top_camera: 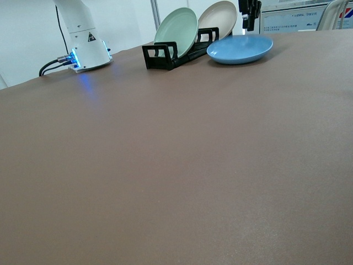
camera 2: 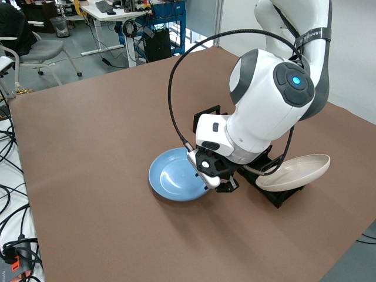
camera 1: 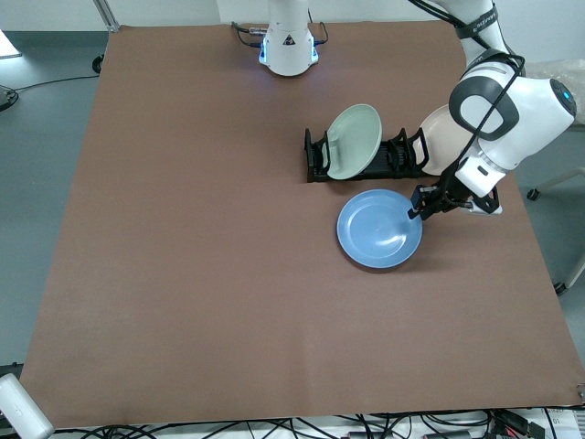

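Observation:
A blue plate (camera 1: 375, 233) is tilted, its rim at my gripper raised off the brown table (camera 1: 256, 256), in front of a black dish rack (top_camera: 159, 61) that holds a pale green plate (camera 1: 352, 137) and a cream plate (camera 2: 294, 173) upright. My gripper (camera 1: 420, 206) is low at the blue plate's rim, on the cream plate's side; in the top view only its dark lower part (top_camera: 249, 14) shows, above and behind the blue plate. Whether its fingers are shut, and whether they touch the plate, I cannot tell.
My arm's white base (camera 1: 288, 46) with cables stands at the back. Cables run along the table's edge. The middle and front of the table are clear.

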